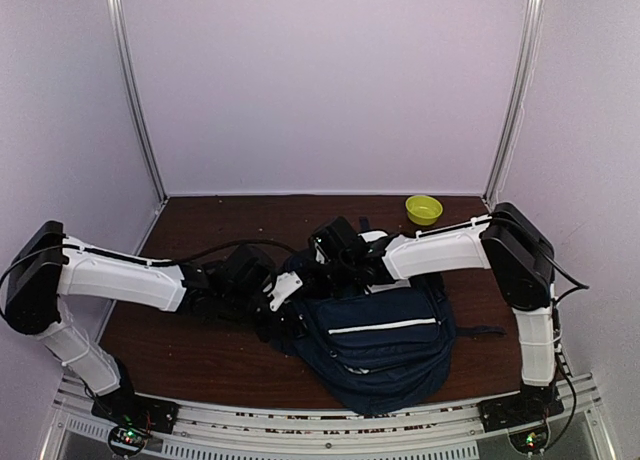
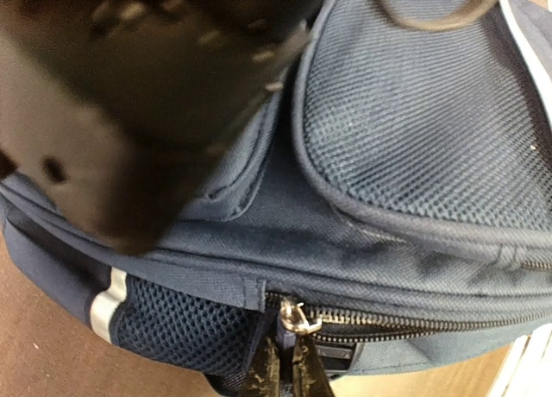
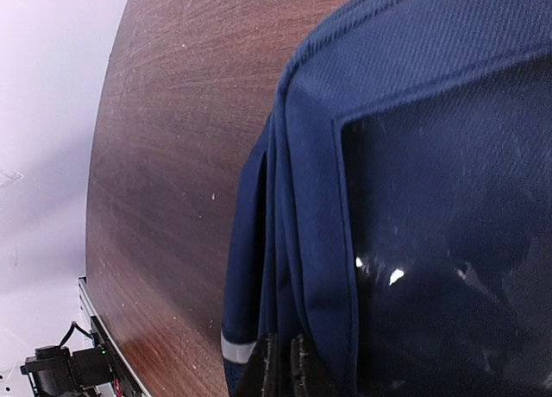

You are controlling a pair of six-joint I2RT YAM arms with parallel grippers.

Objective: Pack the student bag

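Observation:
The dark blue backpack [image 1: 390, 355] lies on the brown table, its white stripe facing up. At the bag's left side, my left gripper is shut on a metal zipper pull [image 2: 297, 319], with the zipper [image 2: 388, 325] running off to the right in the left wrist view. My right gripper is shut on a fold of the bag's blue fabric edge [image 3: 312, 242] at its upper left; the tips are partly lost in shadow. From above, both grippers' tips are hidden among the dark arm parts.
A yellow-green bowl [image 1: 424, 209] stands at the back right of the table. One bag strap [image 1: 480, 330] sticks out to the right. The table's left side [image 1: 150, 350] is bare. Both arms sit close together over the bag's upper left.

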